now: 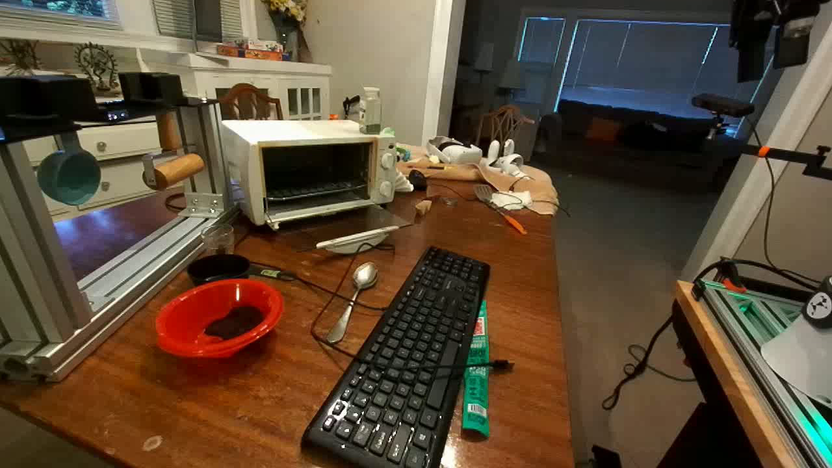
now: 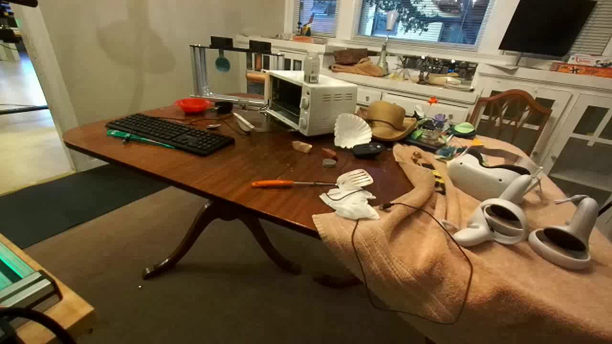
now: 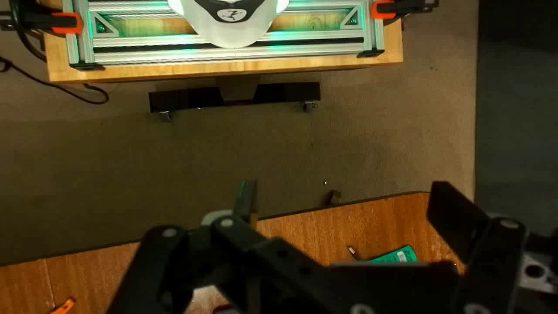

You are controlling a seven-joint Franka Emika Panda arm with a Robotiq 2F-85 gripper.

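In the wrist view my gripper stands open, its two black fingers wide apart with nothing between them, high above the floor and the table's near edge. A dark mechanism at the top right of exterior view 1 looks like part of my arm, too cropped to read. On the wooden table lie a black keyboard [image 1: 405,355], a green packet [image 1: 476,382] along its right side, and a metal spoon [image 1: 355,300] to its left. A red bowl [image 1: 175,326] holding something dark sits further left, in front of a black bowl [image 1: 218,268].
Behind these a white toaster oven [image 1: 242,160] stands with its door down, a white handle at the door's outer edge. An orange-handled spatula [image 2: 272,184], white cloth [image 2: 350,204] and headset [image 2: 482,177] occupy the far end. Loose cable crosses the keyboard. Bare wood shows along the table edge.
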